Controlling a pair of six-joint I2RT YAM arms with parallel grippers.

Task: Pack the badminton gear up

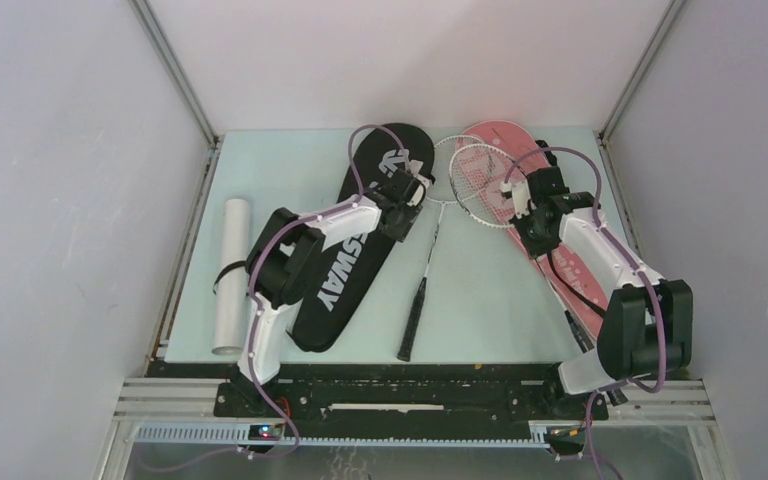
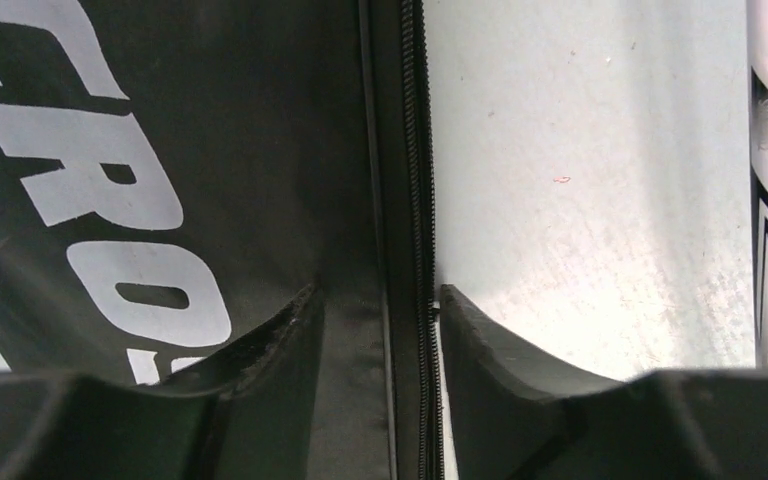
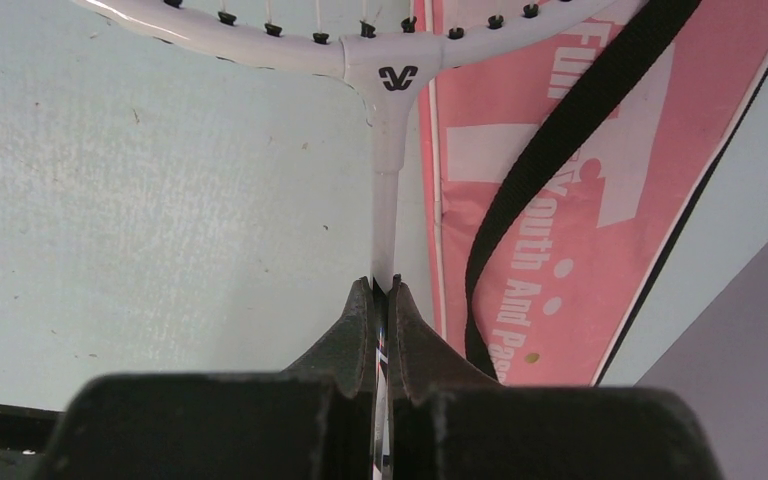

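Note:
A black racket bag (image 1: 338,290) with white lettering lies slanted left of centre. Over its right edge is my left gripper, part open, its fingers on either side of the zipper (image 2: 412,130). My right gripper is shut on the white shaft (image 3: 387,200) of a racket. That racket's head (image 1: 480,185) overlaps the pink bag and the head of a second racket. The second racket's dark handle (image 1: 412,322) points to the front edge, between the bags. On the right is the pink bag (image 3: 520,260), partly under my right arm.
A white tube (image 1: 231,285) with a dark band lies along the left side. A black strap (image 3: 570,140) crosses the pink bag. Bare table (image 1: 490,310) shows between the second racket and the pink bag.

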